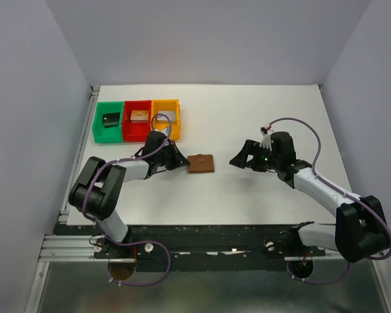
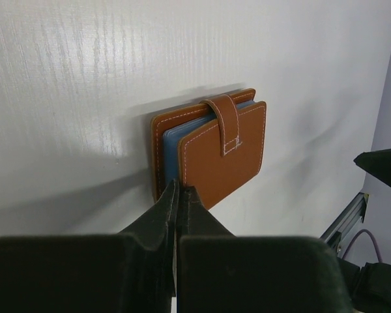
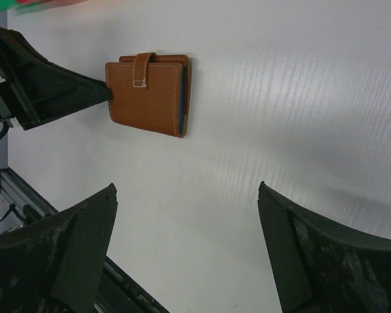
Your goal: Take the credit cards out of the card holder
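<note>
The brown leather card holder [image 1: 201, 163] lies flat near the table's middle, its strap [image 2: 227, 124] over the top. Between its two leather covers shows a blue-grey inner layer [image 2: 173, 147]; whether cards are in it cannot be told. At its left end, my left gripper is shut, the fingertips together on the edge of the holder. How much leather lies between them is hidden. From the right wrist view, the left finger [image 3: 94, 93] touches that end. Well to the right of the holder, my right gripper is wide open and empty.
Green [image 1: 107, 139], red [image 1: 135, 139] and yellow [image 1: 173, 104] bins stand side by side at the back left, each with a flat item inside. White table is free behind, in front of and right of the holder.
</note>
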